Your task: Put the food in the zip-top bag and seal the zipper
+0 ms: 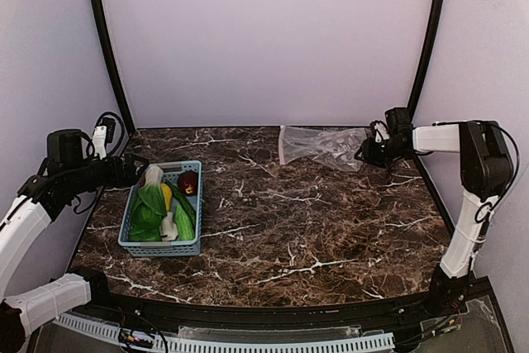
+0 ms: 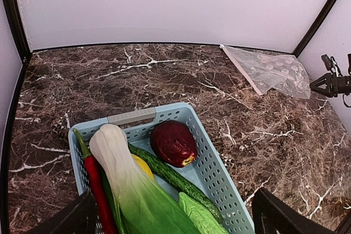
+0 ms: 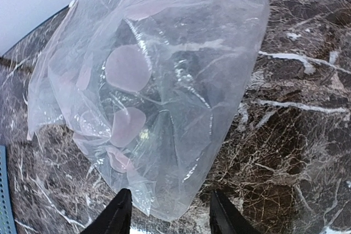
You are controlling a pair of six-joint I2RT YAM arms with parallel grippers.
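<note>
The clear zip top bag (image 1: 322, 146) lies flat and crumpled at the back right of the table, with one corner toward my right gripper (image 1: 361, 155). In the right wrist view, that bag (image 3: 164, 91) reaches down into the gap between two parted fingers; whether they touch it cannot be told. Vegetables fill the blue basket (image 1: 198, 204) on the left: leafy greens (image 2: 137, 190), a dark red round one (image 2: 173, 142), a cucumber (image 2: 175, 176), a red chilli (image 2: 97, 190). Open and empty, my left gripper (image 1: 139, 169) hovers by the basket's back left corner.
Bare dark marbled table (image 1: 273, 229) stretches between basket and bag, and along the front. White walls (image 1: 273, 39) close off the back and both sides.
</note>
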